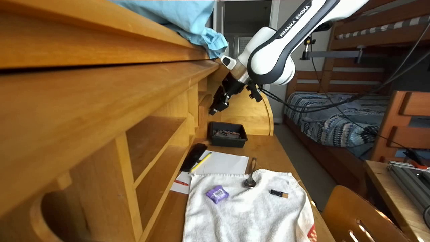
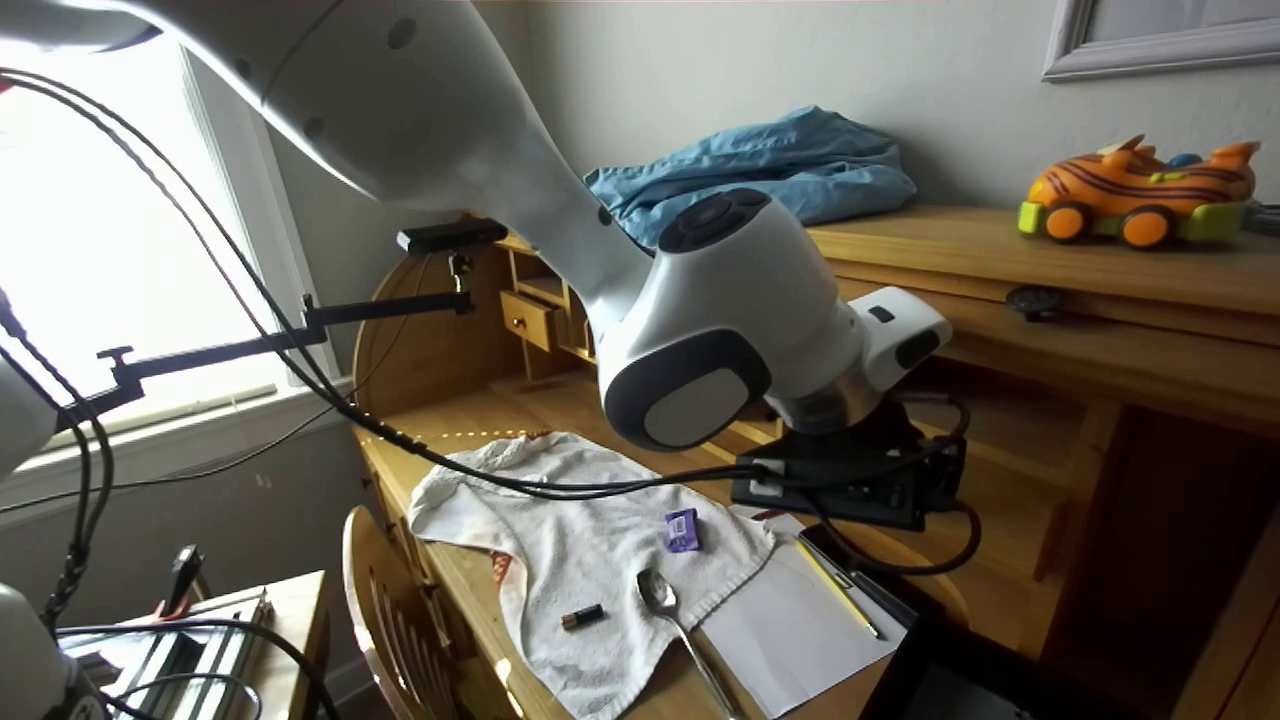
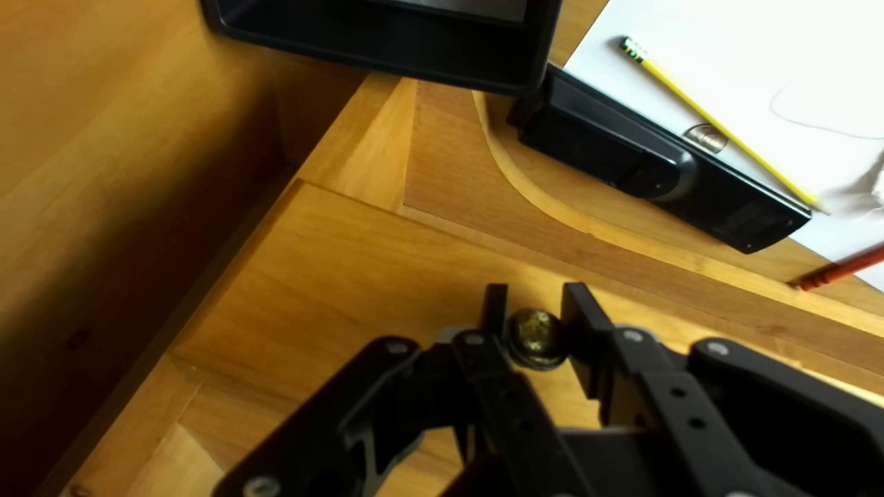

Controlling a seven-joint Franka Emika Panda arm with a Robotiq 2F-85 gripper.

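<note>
In the wrist view my gripper is shut on a round, brass-coloured knob with a dark rim. Behind it lies a flat wooden panel; whether the knob is fixed to it is hard to tell. From exterior view 1, the gripper points down and left at the far end of the desk's hutch, above the black tray. Its fingers are hidden in exterior view 2 behind the arm's wrist and black housing.
Several batteries lie in the tray. A black device, yellow pencil, white paper, spoon, purple packet and battery occupy the desk and towel. Shelf walls stand close to the gripper; the arm's cables hang loose.
</note>
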